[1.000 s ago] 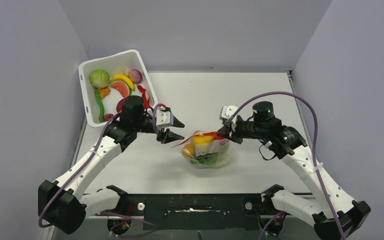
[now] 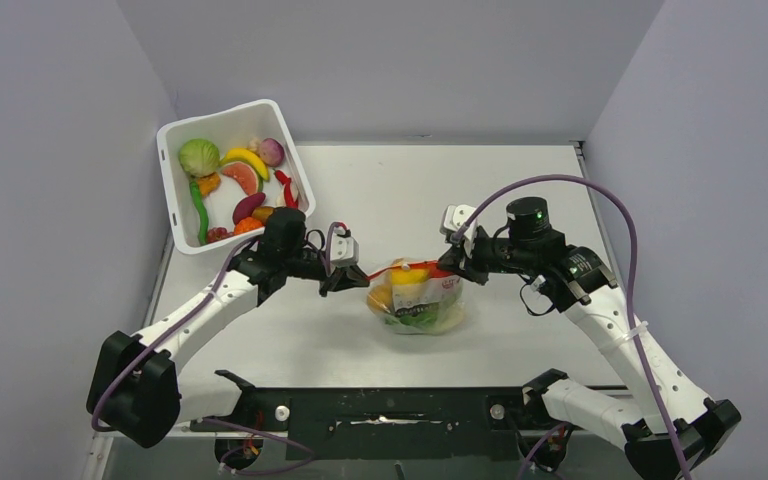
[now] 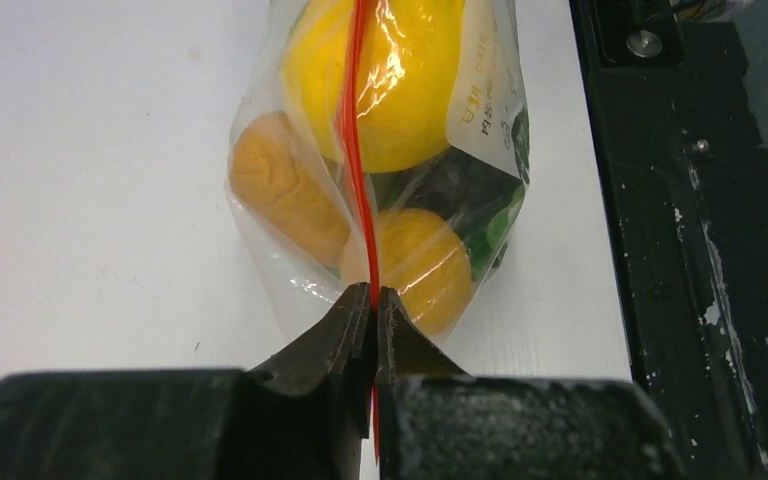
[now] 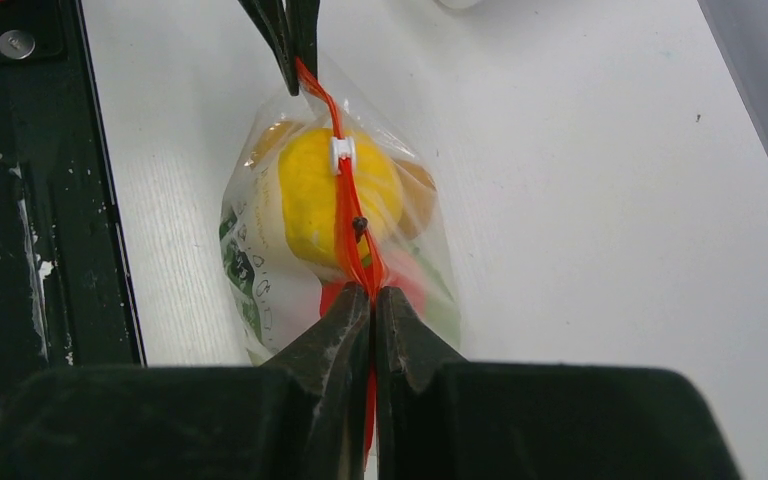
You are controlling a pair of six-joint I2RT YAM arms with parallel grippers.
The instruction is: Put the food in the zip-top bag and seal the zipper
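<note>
A clear zip top bag (image 2: 415,310) with yellow, orange and green food inside lies on the table's middle front. Its red zipper runs along the top, with a white slider (image 4: 342,153) toward the left end in the right wrist view. My left gripper (image 2: 360,280) is shut on the zipper's left end, seen between its fingertips in the left wrist view. My right gripper (image 2: 444,265) is shut on the zipper's other end, above the bag's right side.
A white bin (image 2: 168,180) of assorted food, including cabbage, banana and peppers, stands at the back left, partly behind my left arm. The back middle and right of the table (image 2: 430,190) are clear. Grey walls border both sides.
My left gripper was open above and left of the bag; it has moved down onto the zipper's end and shut on it. The right one stayed nearly still.
</note>
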